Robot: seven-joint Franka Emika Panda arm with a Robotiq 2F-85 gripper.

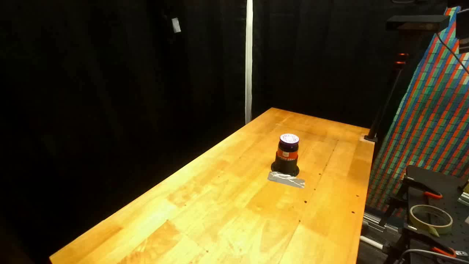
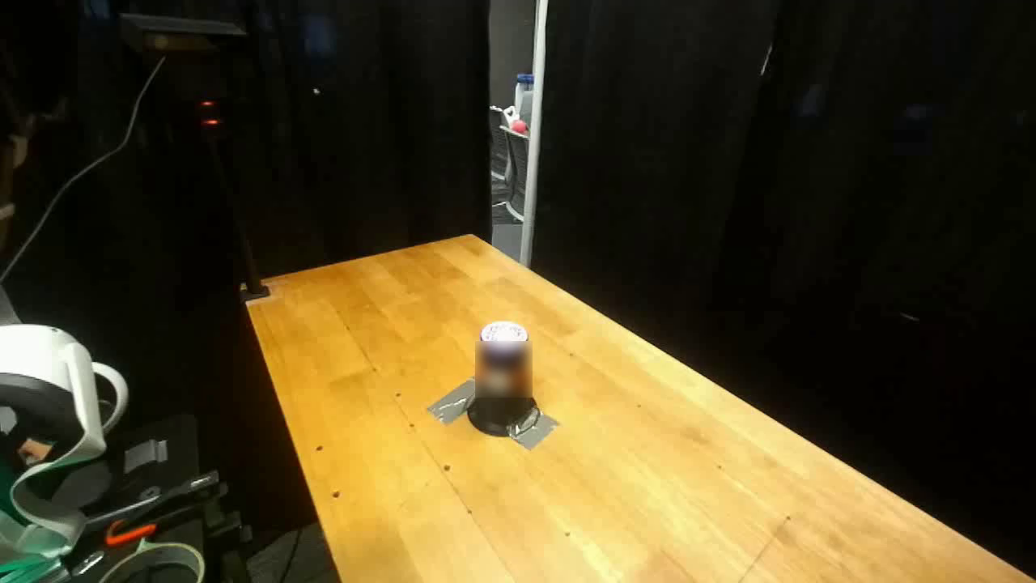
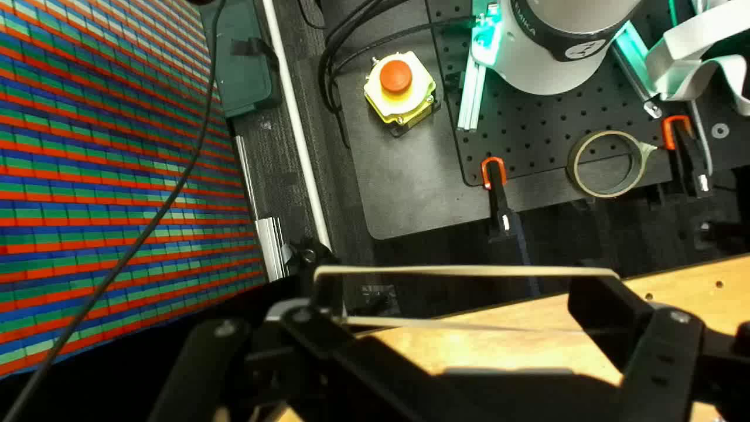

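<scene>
A dark jar (image 1: 288, 148) with a pale, printed lid and an orange label stands upright in a black base (image 1: 285, 166) on the wooden table. Exterior view 2 shows the same jar (image 2: 504, 364) with its side blurred. The wrist view includes my gripper, part of which also shows at the right edge of exterior view 1; its black fingers are wide apart. A thin tan band (image 3: 464, 270), like a rubber band, is stretched across the gap and seems looped round both fingers. Neither the jar nor its base appears in the wrist view, and part of the white arm shows at the lower left of exterior view 2.
Silver tape (image 1: 286, 179) lies at the base. Around it the table (image 1: 211, 206) is bare. Beyond the table edge, a dark bench carries a tape roll (image 3: 612, 164), orange-tipped clamps (image 3: 495, 186) and a red-topped yellow button box (image 3: 399, 88). A lamp stand rises at the table's far corner.
</scene>
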